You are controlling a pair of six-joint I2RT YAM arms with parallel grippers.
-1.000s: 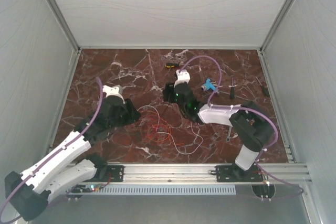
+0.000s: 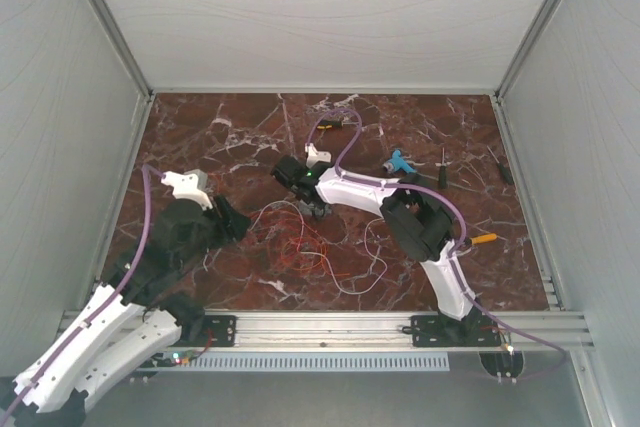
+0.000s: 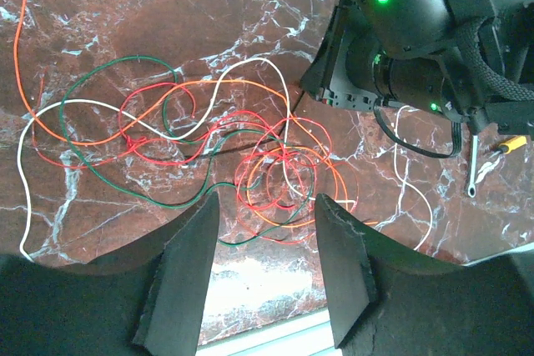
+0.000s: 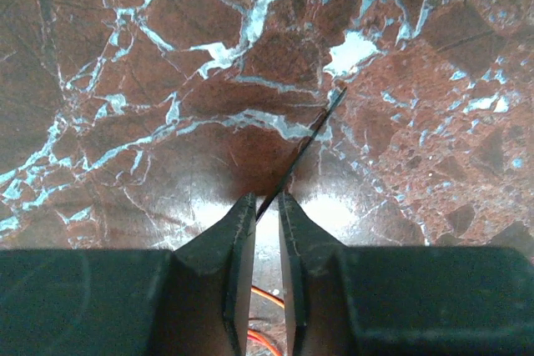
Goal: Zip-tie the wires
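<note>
Loose red, orange, green and white wires (image 3: 275, 177) lie loosely coiled on the marble table, seen best in the left wrist view. A thin black zip tie (image 3: 175, 162) runs beneath them, towards the tip of my right gripper. In the right wrist view the zip tie (image 4: 302, 149) slants between the nearly closed fingertips, with one end reaching beyond them. A narrow gap shows there; whether the fingers grip it is unclear. My left gripper is open and empty, above the left side of the coil.
Another white wire (image 2: 375, 265) curves across the table at front right. Screwdrivers, including one with an orange handle (image 2: 484, 238), and a blue tool (image 2: 398, 163) lie to the right. At the back rests a black-and-yellow tool (image 2: 330, 125). The table's back left is clear.
Over the last second my right gripper has come down and toward the front, to the wires' far side. My left arm has drawn back slightly to the left. The wires look unmoved.
</note>
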